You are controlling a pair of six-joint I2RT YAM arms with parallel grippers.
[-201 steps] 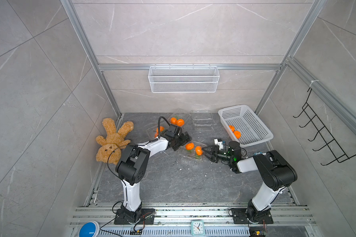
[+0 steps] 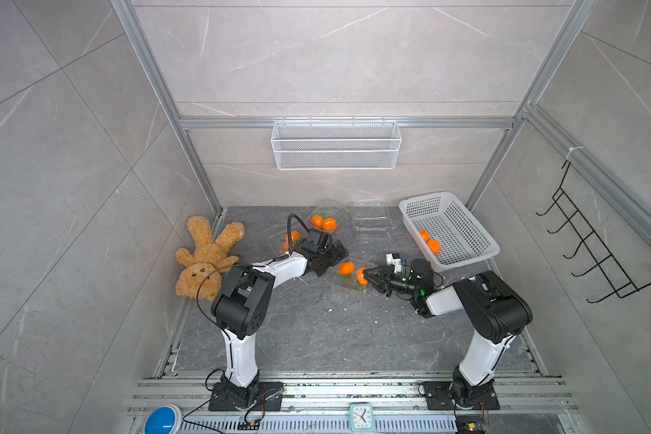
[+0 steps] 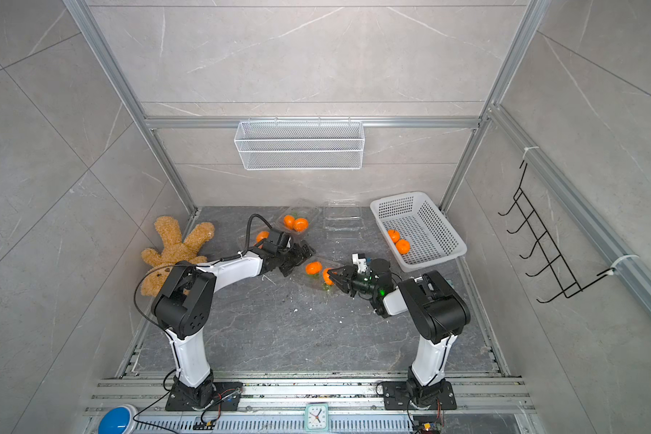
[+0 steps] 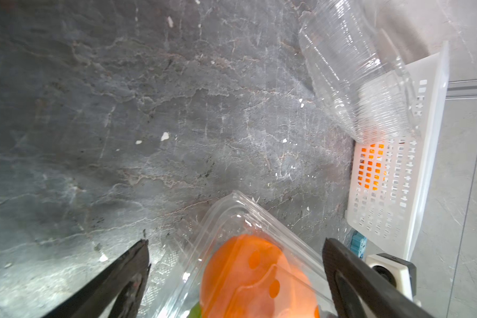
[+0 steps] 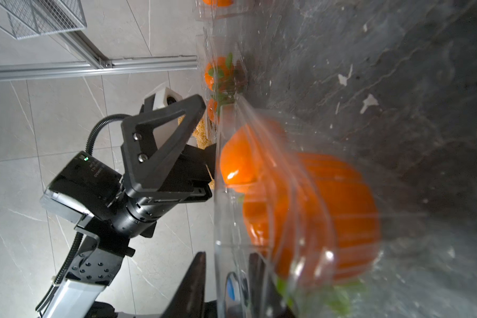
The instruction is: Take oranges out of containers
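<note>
A clear plastic container (image 4: 237,198) holding two oranges (image 2: 345,267) lies between the two arms. My left gripper is open at its left side, the container's corner showing between its spread fingers. From the right, my right gripper reaches the near end of the container. Its fingers stand apart, with a clear wall of the container running between them; whether they touch it cannot be told. Behind the left arm are more oranges (image 2: 329,224) in clear containers. The grey basket (image 2: 450,229) holds two oranges (image 2: 434,246).
An empty clear container (image 2: 369,219) stands at the back, left of the basket. A teddy bear (image 2: 204,260) lies at the far left. The front of the table is clear. A mesh rack (image 2: 336,144) hangs on the back wall.
My right gripper has moved left, up against the container's right end, partly covering the right orange. The container and its oranges have shifted slightly left. The left arm has hardly moved.
</note>
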